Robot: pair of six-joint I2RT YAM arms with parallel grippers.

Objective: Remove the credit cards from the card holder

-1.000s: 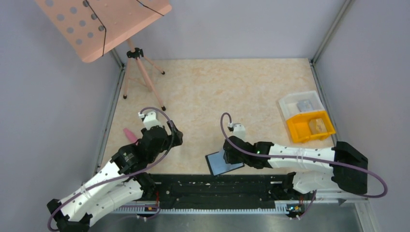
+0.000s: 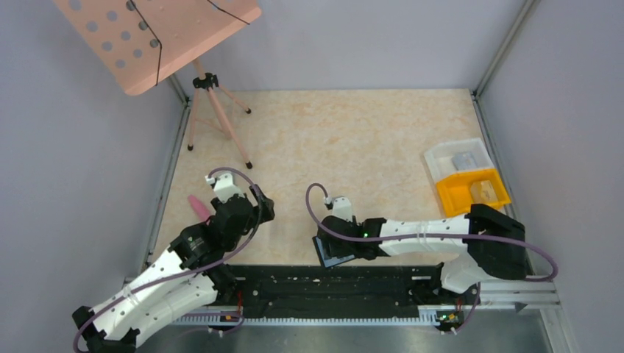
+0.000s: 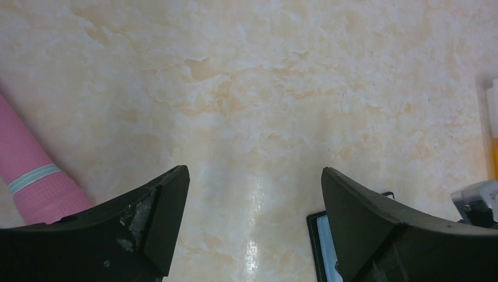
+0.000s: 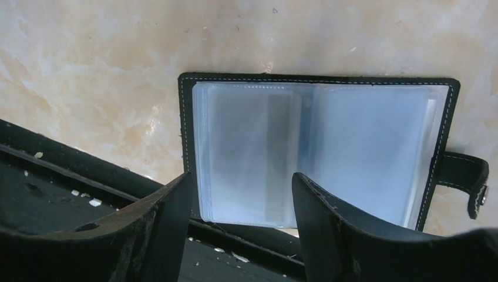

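The card holder [image 4: 252,153] lies spread flat at the table's front edge, black with stitched borders and clear, bluish sleeves on both halves. Its strap with a snap [image 4: 467,173] sticks out at one end. No separate card can be made out in the sleeves. Over the holder, my right gripper stands open, with nothing gripped. Most of the holder is hidden under that arm in the top view. To the left, above bare table, my left gripper has its fingers well apart and empty; a corner of the holder shows behind one of them.
A pink cloth-like roll [image 3: 50,200] lies on the left. At the right stand a white bin [image 2: 441,158] and a yellow bin [image 2: 452,198] with items inside. A tripod [image 2: 221,118] occupies the back left. The table's middle and back are otherwise clear.
My right arm has moved left across the card holder, covering more of it. The left arm shifted slightly left and a little toward the front. The holder stays put.
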